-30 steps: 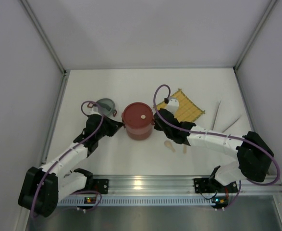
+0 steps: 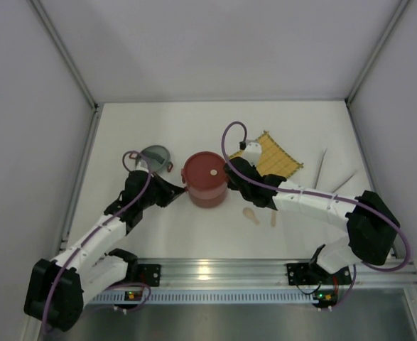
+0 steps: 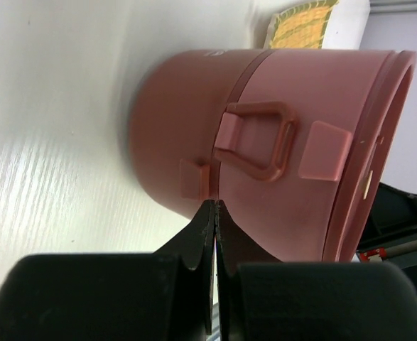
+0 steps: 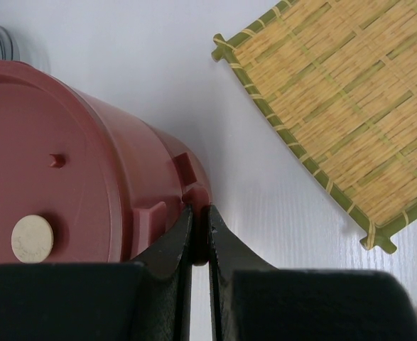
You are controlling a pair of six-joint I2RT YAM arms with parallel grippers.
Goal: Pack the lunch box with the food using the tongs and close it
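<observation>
A red, lidded lunch box (image 2: 203, 177) stands mid-table, with latches on its sides. My left gripper is shut at its left side, below a latch (image 3: 261, 163), nothing visible between its fingers. On the box's other side, my right gripper is shut on a red latch piece at the wall. The lid's round pale knob (image 4: 32, 239) shows in the right wrist view.
A woven bamboo mat (image 4: 343, 99) lies behind right. A grey round lid or dish (image 2: 155, 153) with red handles sits back left. A wooden spoon (image 2: 251, 213) and chopsticks (image 2: 320, 168) lie to the right. The front left table is clear.
My left gripper has shifted slightly at the box's side, a little lower in the top view. The box and right arm have barely moved.
</observation>
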